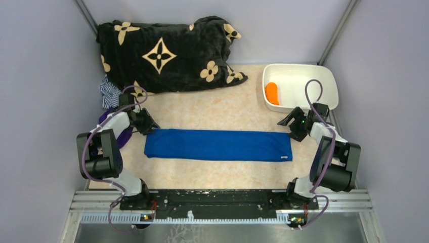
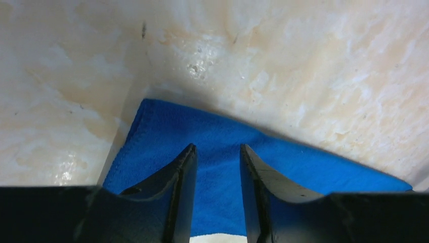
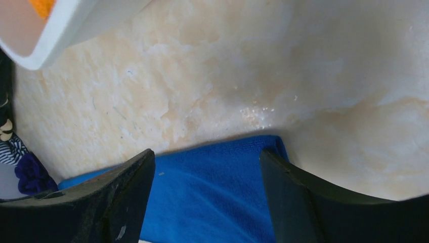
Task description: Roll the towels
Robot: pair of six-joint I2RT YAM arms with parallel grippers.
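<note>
A blue towel lies as a long flat strip across the table. My left gripper is at its far left corner; in the left wrist view the fingertips of the left gripper are part open over the blue cloth, nothing visible held. My right gripper stands open just above the far right corner, and in the right wrist view its fingertips frame that corner of the towel.
A white basin with an orange item sits at the back right. A dark patterned pillow fills the back left, beside a striped cloth and a purple cloth. The table between pillow and towel is clear.
</note>
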